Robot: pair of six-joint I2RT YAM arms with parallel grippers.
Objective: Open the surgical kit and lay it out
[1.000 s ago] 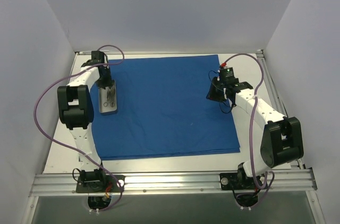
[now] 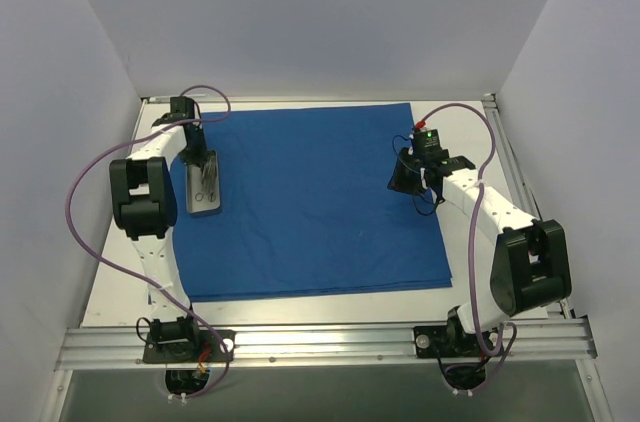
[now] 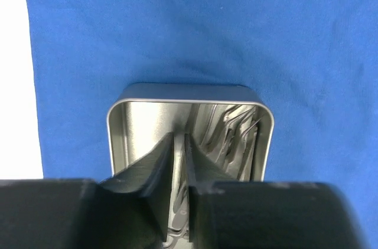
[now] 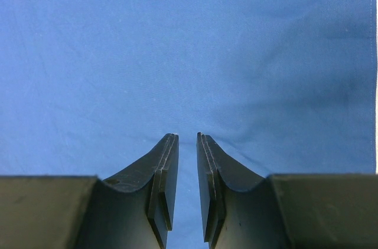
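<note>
A metal tray with a raised rim lies at the left end of the blue cloth, holding several slim steel instruments. My left gripper is over the tray's far part, fingertips close together above the instruments; whether anything is between them is unclear. My right gripper hovers over the right side of the cloth, its fingertips a narrow gap apart with nothing between them.
The middle of the cloth is bare. White table surface borders the cloth, with a metal frame along the edges and grey walls around.
My left gripper has shifted very slightly to the left over the tray. The right arm is practically unchanged.
</note>
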